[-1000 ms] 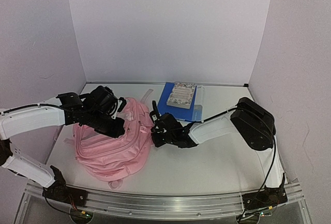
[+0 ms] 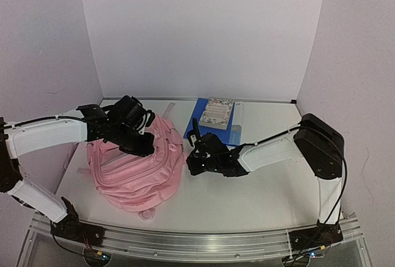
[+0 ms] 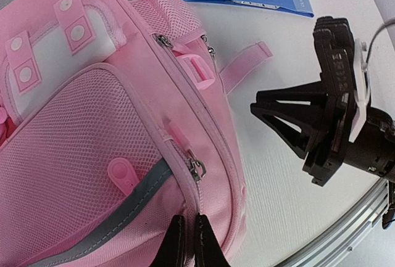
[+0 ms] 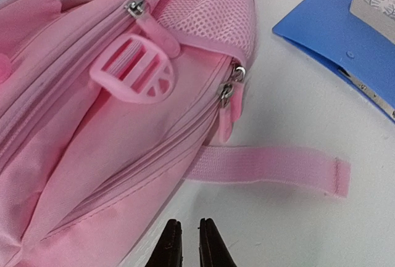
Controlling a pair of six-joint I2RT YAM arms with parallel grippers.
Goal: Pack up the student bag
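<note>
A pink backpack [image 2: 133, 184] lies on the left of the table, its main compartment gaping. In the left wrist view my left gripper is shut on the pink zippered edge [image 3: 190, 202] of that opening. Right of the bag, my right gripper stands slightly open over bare table, nothing between its fingers, apart from the bag's side and strap [image 4: 265, 165]. At the back of the table lies a blue clip file [image 2: 194, 122], with a patterned book [image 2: 216, 113] on top. The bag's inside bottom is hidden in the top view by the left arm.
A clear plastic piece [image 2: 236, 134] lies by the blue file's right edge. Walls close in the table's left, right and back, and a metal rail [image 2: 197, 242] runs along the front. Front middle and right of the table [image 2: 247, 202] are bare.
My left gripper has shifted slightly right and back, and the bag's lower strap and front have swung right with it. My right gripper has drawn a little to the right, away from the bag.
</note>
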